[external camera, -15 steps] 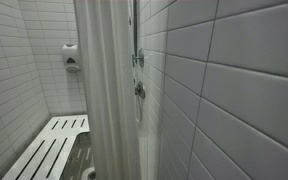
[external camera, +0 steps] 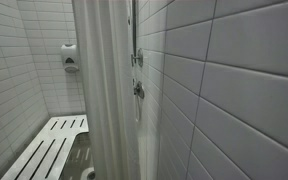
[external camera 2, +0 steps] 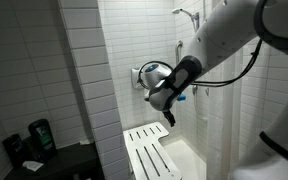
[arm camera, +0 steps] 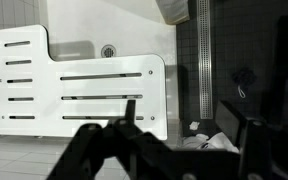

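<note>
My gripper stands open in the wrist view, facing down, with nothing held between its dark fingers. Beneath it lie a white slotted shower bench [arm camera: 109, 92] on the left and a crumpled white cloth or paper [arm camera: 212, 142] beside the floor grate, partly hidden by the gripper. In the second exterior view the gripper [external camera 2: 168, 117] hangs above the bench [external camera 2: 154, 158], clear of it. The first exterior view shows the bench [external camera: 50, 148] at lower left, but not the gripper.
A pale shower curtain [external camera: 108, 90] hangs beside the bench. A wall dispenser [external camera: 70, 58] is mounted at the back. A round drain [arm camera: 108, 51] and a long metal grate [arm camera: 204, 60] mark the floor. Dark containers [external camera 2: 41, 134] stand on a black surface at far left.
The first exterior view has shifted very slightly, with the curtain a little further left in the picture. Nothing else visibly differs.
</note>
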